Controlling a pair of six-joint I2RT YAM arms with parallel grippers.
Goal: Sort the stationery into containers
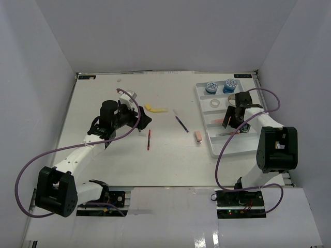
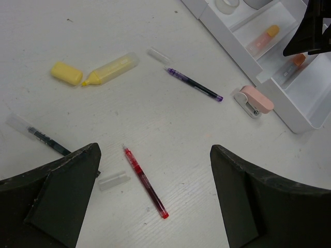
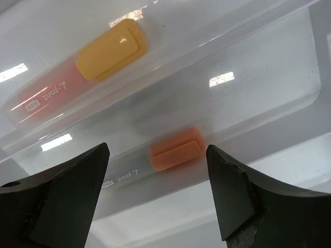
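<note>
My left gripper hangs open over loose items: a red pen [image 2: 145, 181], a dark pen [image 2: 49, 142], a purple pen [image 2: 194, 82], a yellow highlighter [image 2: 111, 68] with separate cap [image 2: 66, 72], clear caps [image 2: 114, 180] and a pink stapler [image 2: 256, 99]. My right gripper is open over the white divided container [image 1: 232, 147], above a glue tube with orange cap [image 3: 176, 152]. A glue tube with yellow cap [image 3: 108, 51] lies in the adjoining compartment.
Two blue-topped round items [image 1: 211, 88] and tape rings [image 1: 214, 103] occupy the container's back compartments. The table's middle and front have free room.
</note>
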